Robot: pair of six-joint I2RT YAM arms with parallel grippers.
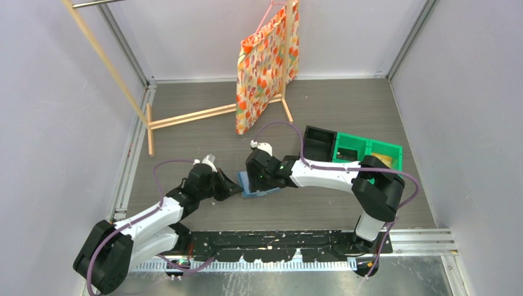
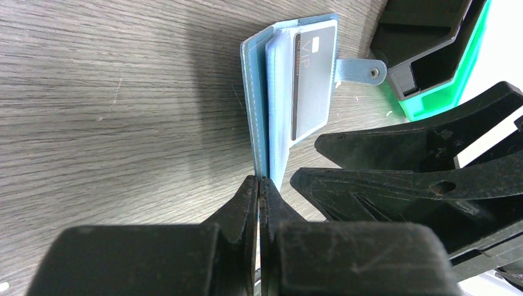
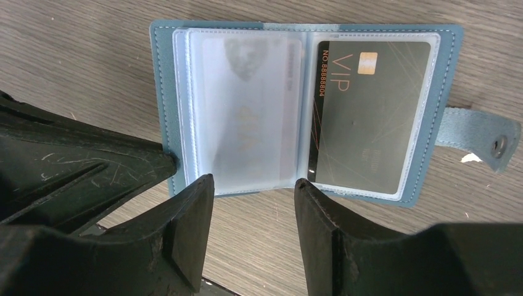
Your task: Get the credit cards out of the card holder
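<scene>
The blue card holder (image 3: 308,111) lies spread open on the table, its strap (image 3: 481,132) toward the right in the right wrist view. A grey VIP card (image 3: 373,111) sits in its right clear pocket. Behind the milky left sleeve (image 3: 247,123) faint markings show, and I cannot tell what they belong to. My left gripper is shut at the holder's outer left edge, with the thin blue cover running in between its fingertips. Over the holder's near edge, my right gripper stands open, nothing between its fingers.
Right of the holder stand a black bin (image 1: 319,145) and green bins (image 1: 383,150), partly behind the right arm. A wooden rack (image 1: 197,115) with a patterned cloth (image 1: 262,74) is at the back. The two grippers are very close together.
</scene>
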